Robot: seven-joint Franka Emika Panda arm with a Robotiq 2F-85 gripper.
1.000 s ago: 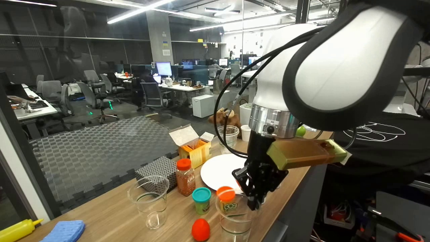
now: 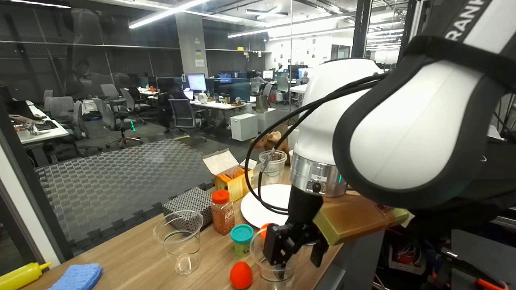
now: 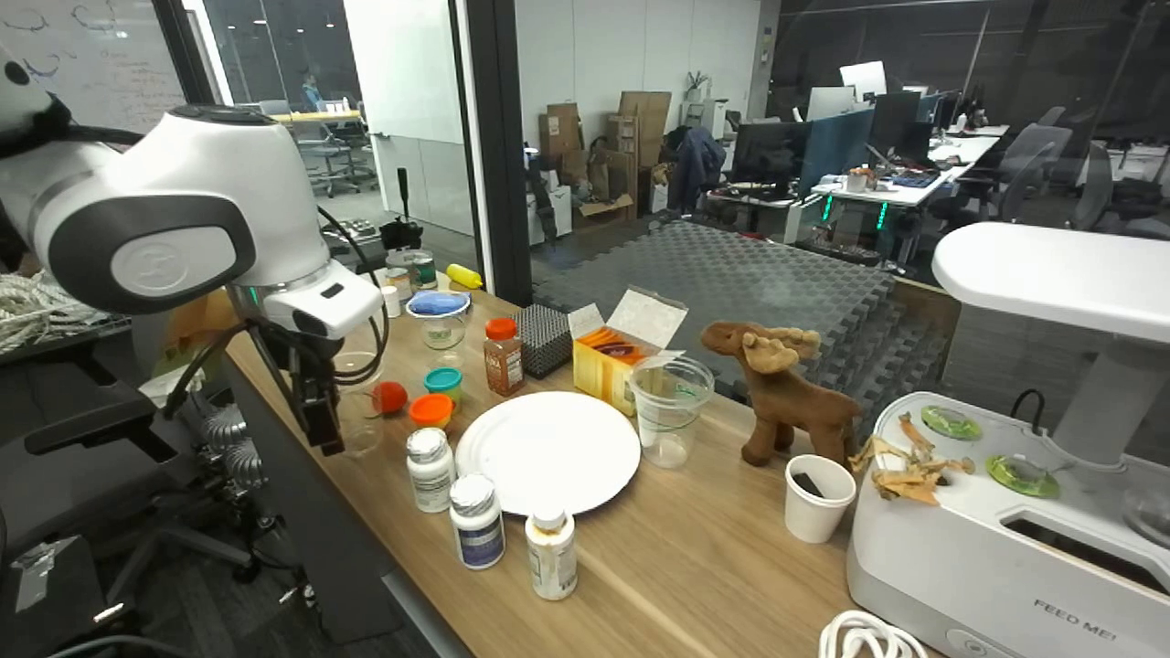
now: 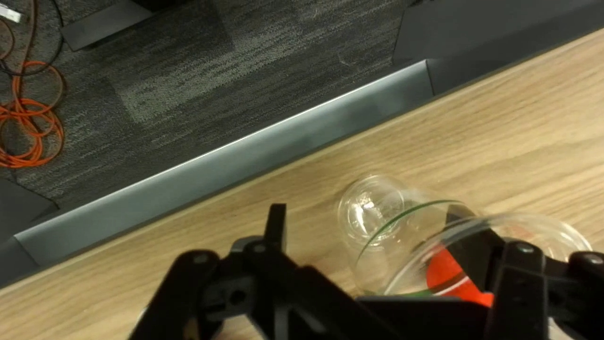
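A clear plastic cup [image 2: 261,258] stands near the table's edge. Over it is my gripper [image 2: 298,268], pointing down with its fingers part open. In the wrist view one finger [image 4: 275,224] hangs outside the cup [image 4: 371,212], and the other shows dark through the clear rim, seemingly inside the cup. The cup wall lies between the two fingers, and I cannot tell whether either touches it. From the second exterior view, the gripper [image 3: 326,439] partly covers the cup.
Close to the cup are a red ball [image 2: 241,275], a teal-lidded tub [image 2: 242,239] and an orange-lidded tub [image 3: 430,411]. Another clear cup [image 2: 181,246] stands farther left. A white plate [image 3: 548,450] and several white bottles [image 3: 478,525] occupy the table's middle.
The arm has come down and my gripper has turned, its two fingers now showing apart around the cup's wall. The cup has shifted slightly left in the first exterior view.
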